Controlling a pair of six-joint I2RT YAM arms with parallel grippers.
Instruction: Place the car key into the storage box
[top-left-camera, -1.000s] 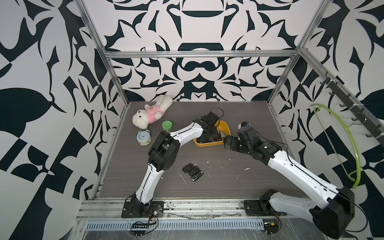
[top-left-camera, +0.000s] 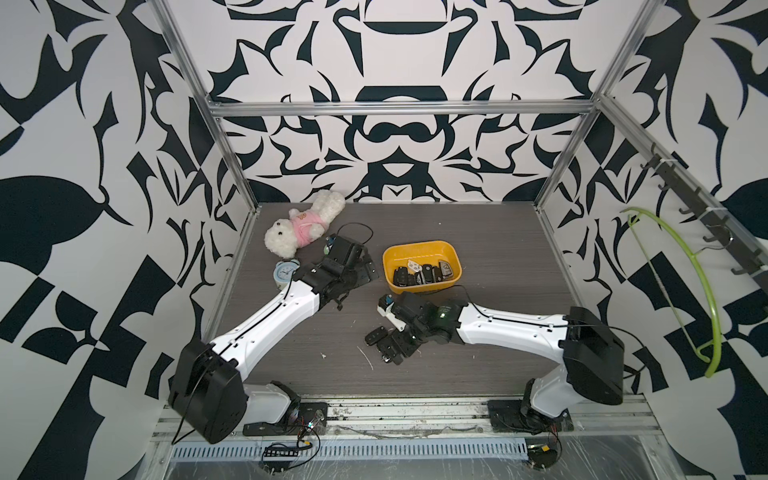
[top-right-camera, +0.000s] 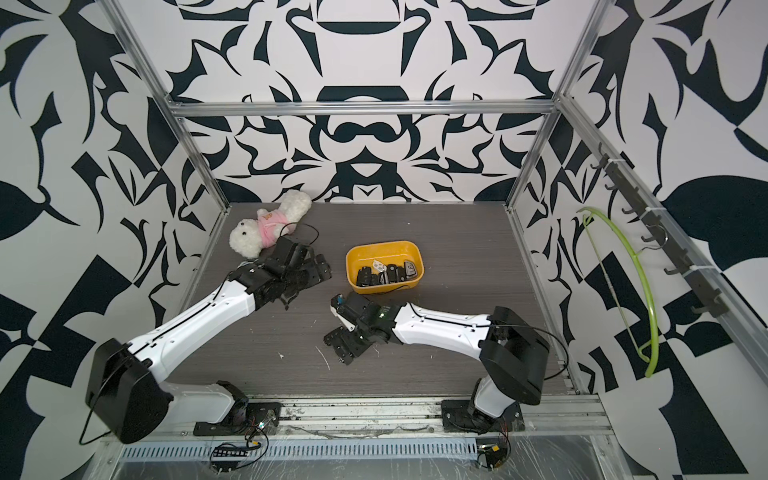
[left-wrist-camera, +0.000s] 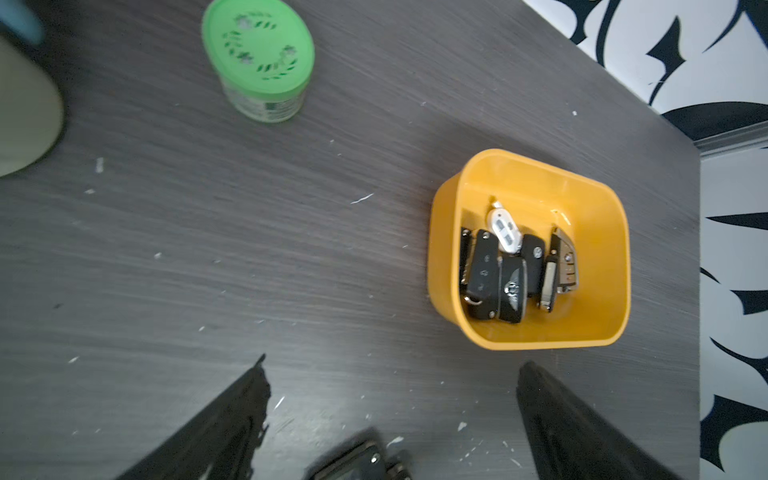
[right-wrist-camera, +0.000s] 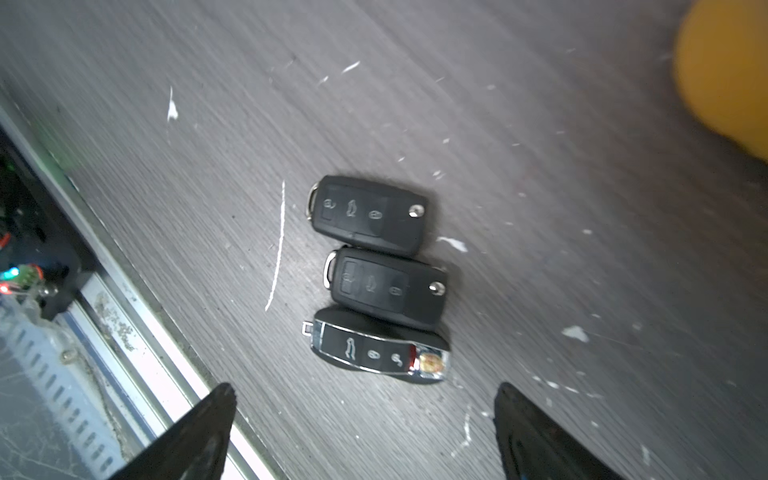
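Three black car keys lie side by side on the table in the right wrist view: an upper key (right-wrist-camera: 369, 214), a middle key (right-wrist-camera: 386, 288) and a lower key with silver trim (right-wrist-camera: 378, 349). My right gripper is open above them, its fingers (right-wrist-camera: 188, 436) spread wide with nothing between. The yellow storage box (top-left-camera: 421, 246) stands further back; several keys lie inside it, among them a white one (left-wrist-camera: 505, 229). My left gripper is open and empty, to the left of the box. One table key (left-wrist-camera: 356, 464) shows at the lower edge of the left wrist view.
A green-lidded jar (left-wrist-camera: 260, 48) stands left of the box. At the back left lie a white plush toy (top-left-camera: 306, 226) with pink clothing and a pale blue clock (top-left-camera: 283, 272), partly behind my left arm. The table right of the box is clear.
My left arm has swung left, away from over the box. My right arm has moved left and forward from the box's right side to over the table keys.
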